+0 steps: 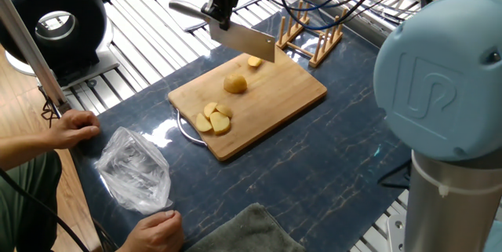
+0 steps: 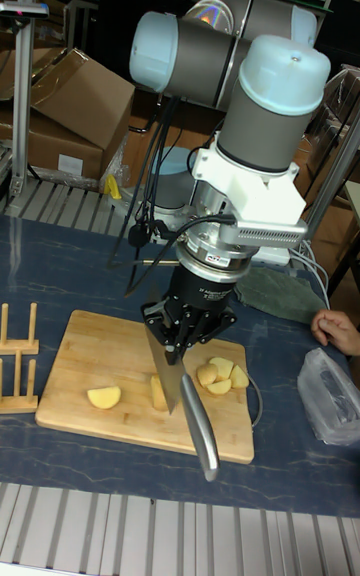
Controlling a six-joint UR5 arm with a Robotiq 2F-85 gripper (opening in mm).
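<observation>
My gripper [image 1: 223,23] is shut on a cleaver [image 1: 245,41], gripping it near where the blade meets the handle. In exterior view 1 the blade hangs above the far edge of a wooden cutting board [image 1: 274,99], its metal handle [image 1: 188,9] pointing left. A larger potato piece [image 1: 235,84] sits mid-board, and several cut slices [image 1: 220,122] cluster toward the board's left side. One more potato piece [image 2: 103,397] lies apart on the board in exterior view 3; the blade partly hides the middle piece [image 2: 159,393] there.
A wooden peg rack [image 1: 321,48] stands close to the board's far right corner. A person's hands [image 1: 74,129] rest by the table's left edge, near a clear plastic bag [image 1: 135,172]. A grey-green cloth [image 1: 243,232] lies at the front. Dark tabletop right of the board is bare.
</observation>
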